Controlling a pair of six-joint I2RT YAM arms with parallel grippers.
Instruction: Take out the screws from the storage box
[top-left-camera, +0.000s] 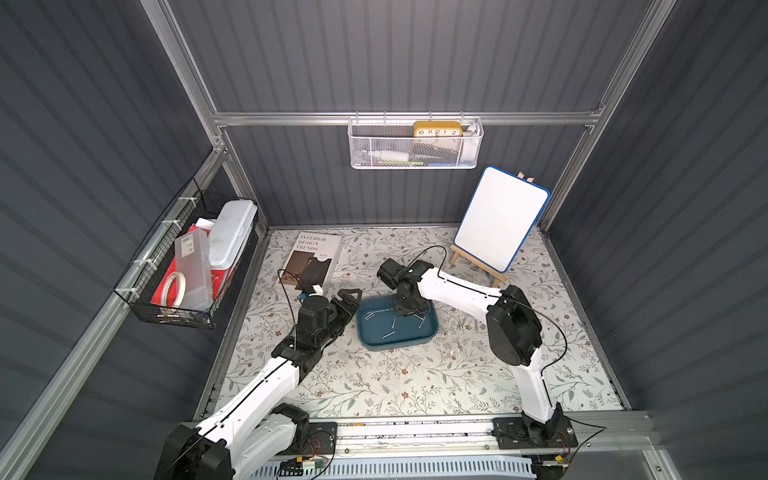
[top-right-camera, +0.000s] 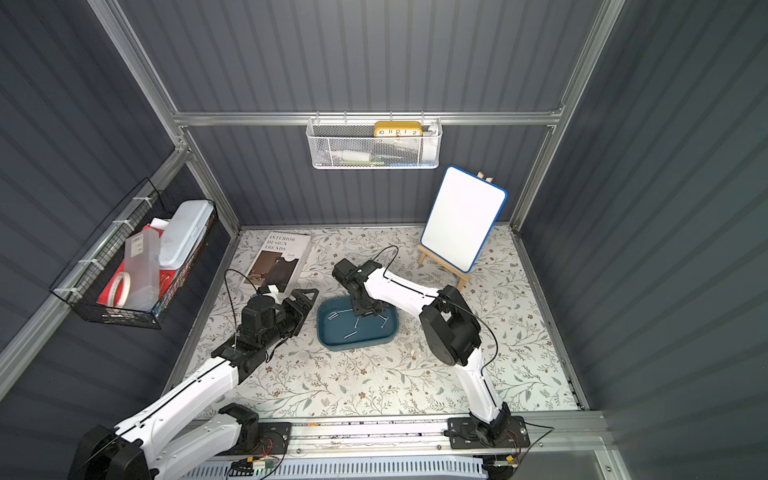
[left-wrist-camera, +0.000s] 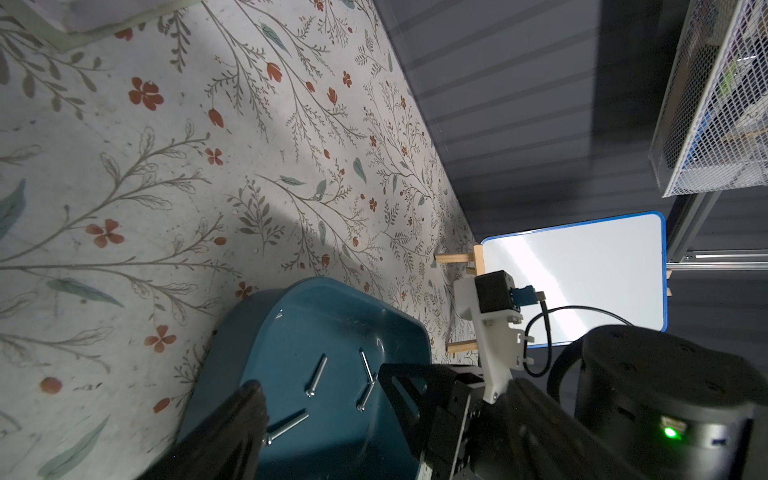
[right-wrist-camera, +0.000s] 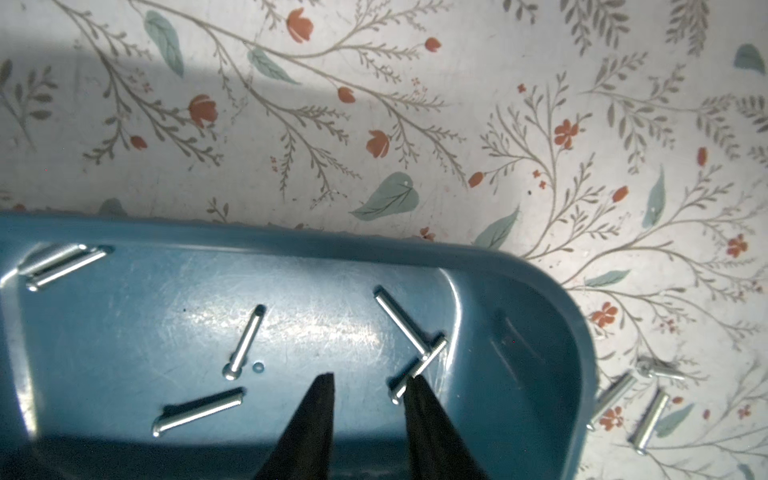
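The blue storage box (top-left-camera: 376, 340) holds several silver screws; in the right wrist view a screw (right-wrist-camera: 197, 416) lies lower left, another (right-wrist-camera: 245, 340) near the middle, and two crossed screws (right-wrist-camera: 400, 320) at right. My right gripper is over the box, its two fingertips apart with a gap between, just below the crossed screws. My left gripper (top-left-camera: 349, 300) stands open at the box's left, nothing between its fingers. Several screws (right-wrist-camera: 652, 420) lie on the table outside the box's right side.
A book (top-left-camera: 310, 252) lies at back left, a whiteboard on an easel (top-left-camera: 500, 216) stands at back right. Wire baskets hang on the left (top-left-camera: 172, 316) and back (top-left-camera: 376, 160) walls. The floral table around the box is mostly clear.
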